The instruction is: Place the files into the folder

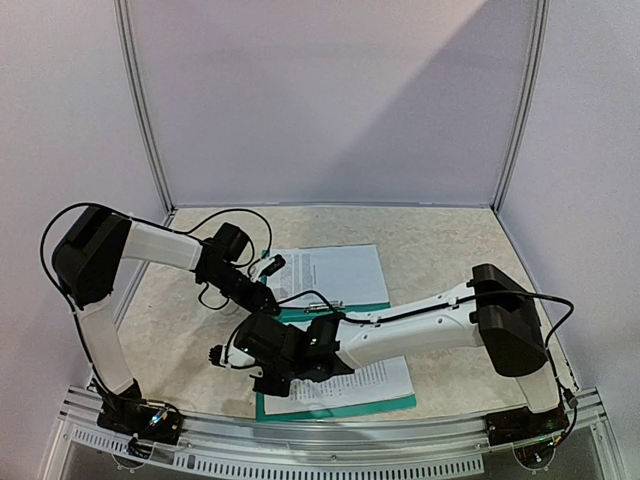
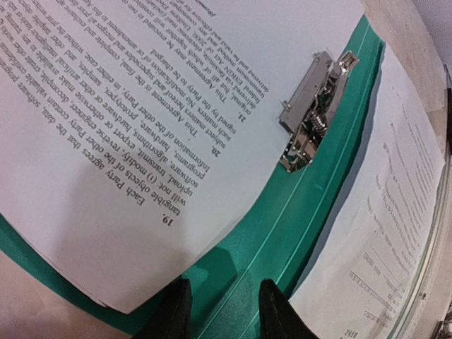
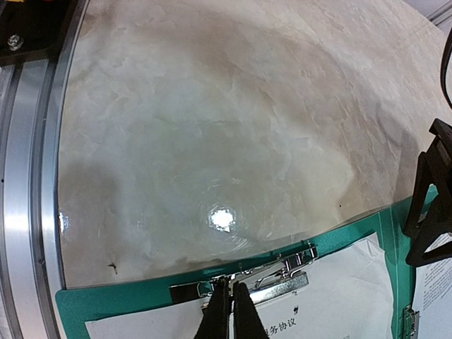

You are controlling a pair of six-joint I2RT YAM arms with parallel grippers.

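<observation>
The green folder (image 1: 340,411) lies spread open, a paper stack on each half. Printed sheets (image 1: 345,270) cover the far half, and more sheets (image 1: 385,380) lie on the near one. A metal clip (image 2: 318,113) overlaps the edge of the far stack in the left wrist view. There, my left gripper is over the green surface near a corner of those sheets, its fingers apart with nothing between them. My right gripper is shut at the near half's metal clip (image 3: 282,282); whether its tips touch the clip I cannot tell.
Both arms reach in over the folder, and the right forearm (image 1: 410,328) hides its middle from above. A metal rail (image 1: 300,435) runs along the front edge. Bare table (image 3: 198,155) lies left of the folder; more is clear at the back right.
</observation>
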